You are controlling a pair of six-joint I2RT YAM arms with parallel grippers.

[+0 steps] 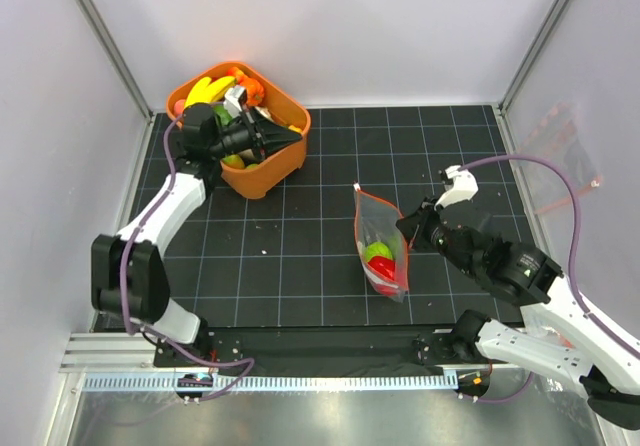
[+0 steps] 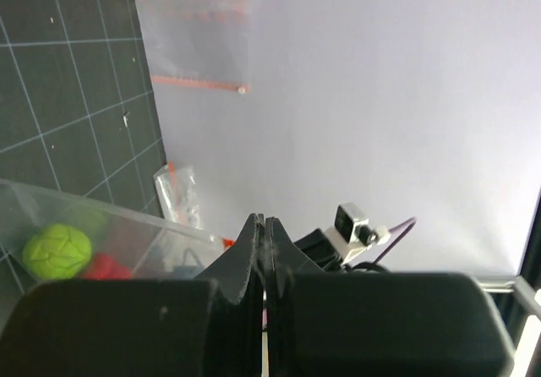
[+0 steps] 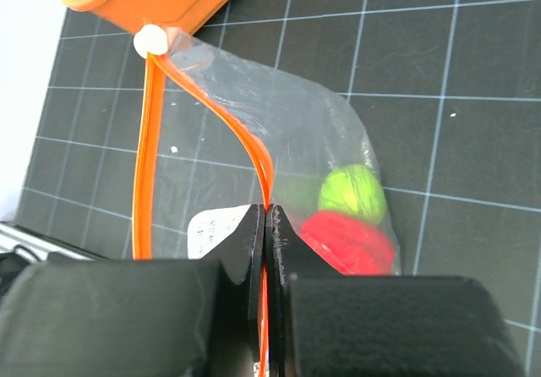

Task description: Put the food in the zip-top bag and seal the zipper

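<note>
The clear zip top bag (image 1: pixel 370 221) with an orange zipper stands on the tiled mat, holding a green food item (image 3: pixel 351 193) and a red one (image 3: pixel 347 242). My right gripper is shut on the bag's zipper edge. The zipper's white slider (image 3: pixel 150 40) is at the far end. My left gripper is shut with nothing between its fingers, high over the orange food basket (image 1: pixel 255 178) at the upper left, pointing right toward the bag.
The basket holds bananas (image 1: pixel 205 90), peppers and other food. The mat is clear in the middle and lower left. Plastic bags appear by the right wall.
</note>
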